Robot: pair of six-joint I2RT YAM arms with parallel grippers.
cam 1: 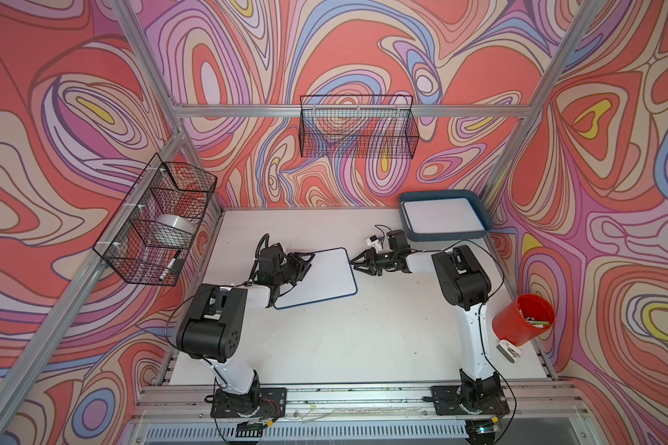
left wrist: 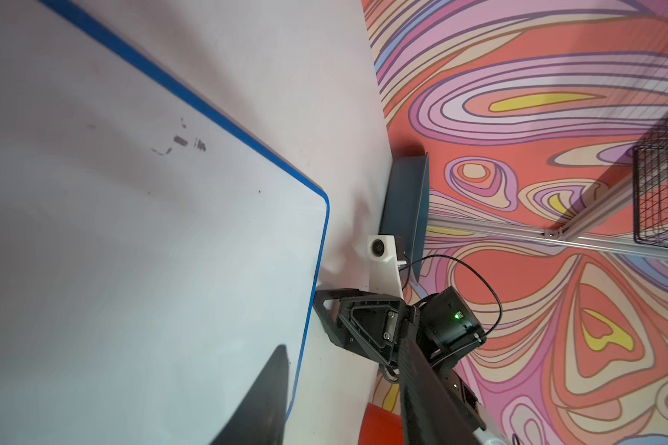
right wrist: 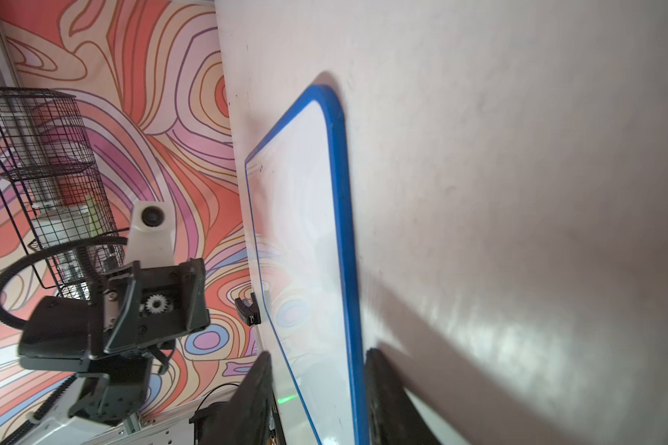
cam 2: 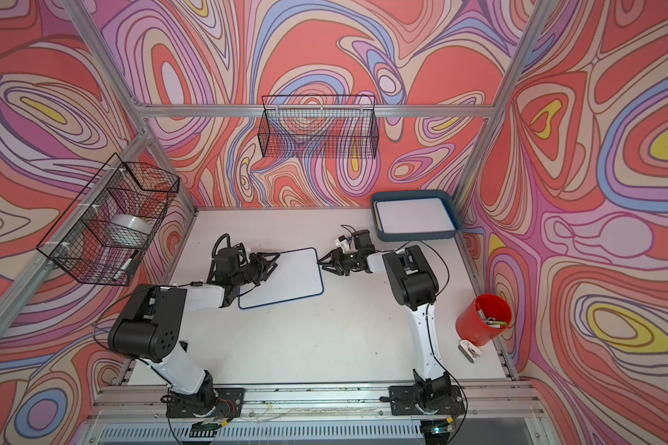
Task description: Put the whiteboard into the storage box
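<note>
The whiteboard (cam 1: 323,278), white with a thin blue rim, lies on the table left of centre, turned slightly askew. My left gripper (cam 1: 303,267) is over its left part and covers some of it. In the left wrist view, the board's white face (left wrist: 163,259) spreads below the parted fingers, nothing gripped. At the board's right edge stands my right gripper (cam 1: 357,264). The right wrist view shows its fingers (right wrist: 256,393) apart, with the blue rim (right wrist: 346,222) running close by the other finger; contact is unclear. The blue-grey storage box (cam 1: 447,236) sits at the back right, its inside pale.
Bare table spans the front, and a strip is free behind the board. A red bin (cam 1: 513,326) with items and a small white object (cam 1: 508,350) occupy the right edge. Wire baskets hang on the left (cam 1: 156,230) and back (cam 1: 358,133).
</note>
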